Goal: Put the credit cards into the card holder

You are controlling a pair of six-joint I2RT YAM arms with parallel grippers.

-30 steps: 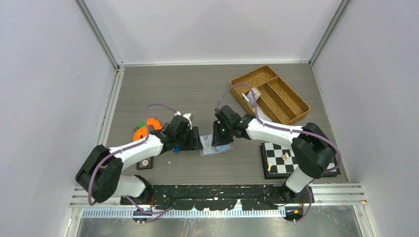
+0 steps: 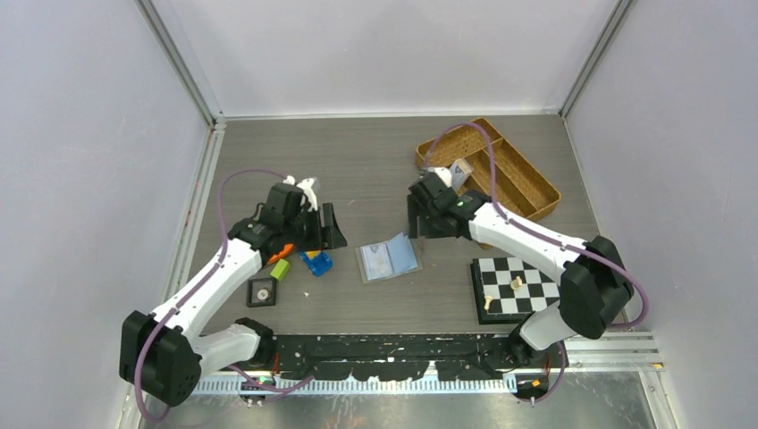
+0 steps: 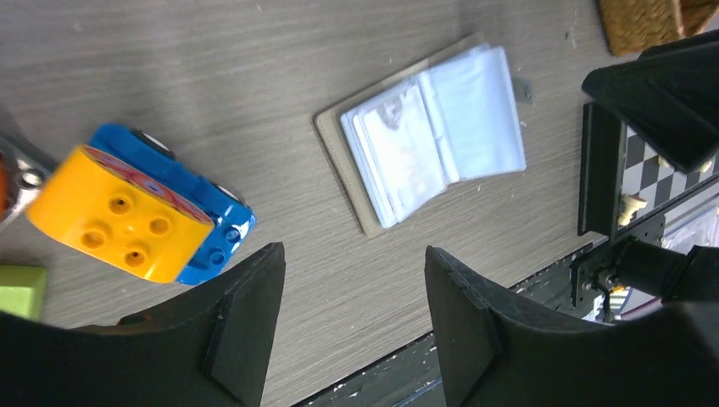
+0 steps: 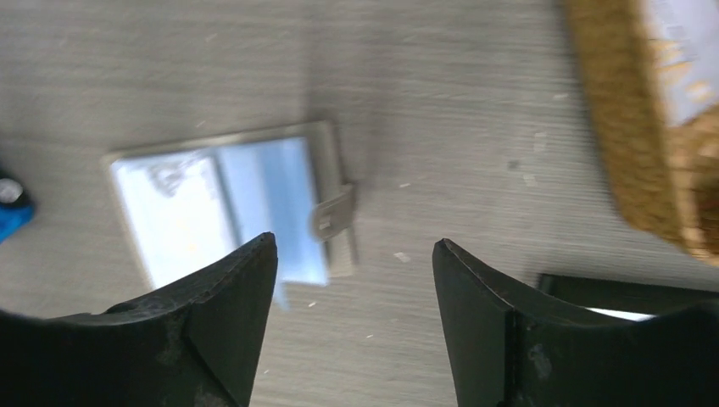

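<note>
The card holder lies open on the table between my arms, a clear greyish sleeve with a white side and a light blue side. In the left wrist view the holder's blue flap is on the right, beside its white part; a small clasp tab shows at its right edge. No separate credit card can be made out for certain. My left gripper hangs up and left of the holder, its fingers apart and empty. Above and right of the holder, my right gripper is also open with nothing between its fingers.
A divided wicker tray with white packets stands at the back right, partly behind the right arm. A chessboard lies front right. Toy bricks and a black square box sit under the left arm. The back left table is clear.
Both grippers have moved apart, left arm leftward and right arm rightward and back. The holder, partly covered before, is now uncovered and lies in the same place.
</note>
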